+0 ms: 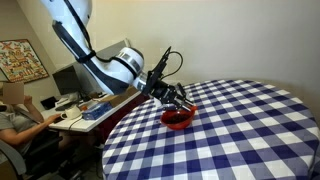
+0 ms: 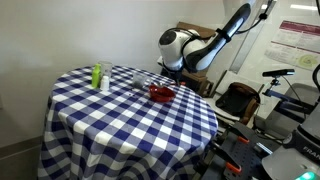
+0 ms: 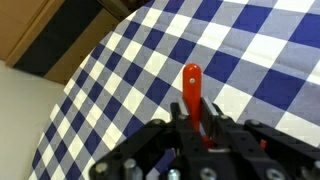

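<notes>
A slim red-orange object (image 3: 192, 88) with a rounded end sticks out from my gripper, which is shut on it in the wrist view. What the object is cannot be told. In exterior view 1 my gripper (image 1: 182, 100) is low over the red bowl (image 1: 176, 120), covering part of its far rim. The same red bowl (image 2: 160, 95) shows in exterior view 2, on the checkered table, with the arm behind it. Whether the held object touches the bowl is unclear.
A blue-and-white checkered cloth (image 1: 235, 125) covers the table, with wide free room to the right of the bowl. A green bottle (image 2: 96, 75) and a white bottle (image 2: 105, 84) stand toward one side. A seated person (image 1: 22, 122) is beyond the left edge.
</notes>
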